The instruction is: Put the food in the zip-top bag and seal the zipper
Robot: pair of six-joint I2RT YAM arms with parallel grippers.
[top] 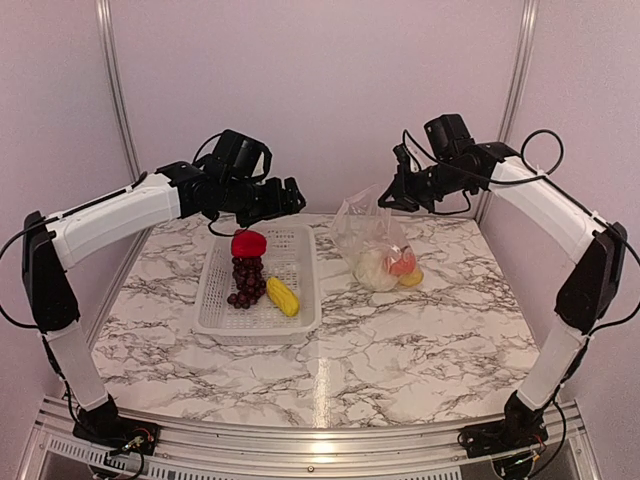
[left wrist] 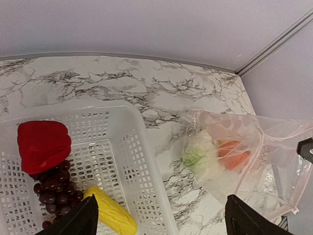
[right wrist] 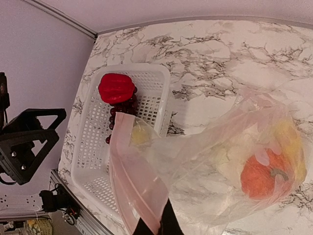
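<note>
The clear zip top bag point(top: 352, 228) hangs from my right gripper, which is shut on the bag's thin rim. Inside the bag's lower end are an orange-red pumpkin-like food point(right wrist: 264, 175), a yellow food point(right wrist: 288, 142) and a pale green-white food point(left wrist: 198, 154). Its mouth faces right and gapes in the left wrist view. A white basket point(top: 313, 285) holds a red pepper point(top: 248, 243), dark grapes point(top: 247, 282) and a yellow corn-like piece point(top: 282, 296). Above the basket's back right part, my left gripper point(top: 297, 196) stands open and empty, apart from the bag.
The marbled table point(top: 420, 370) is clear in front of the bag and basket. A narrow strip of table separates the basket's right wall from the bag. Walls close in the back and both sides.
</note>
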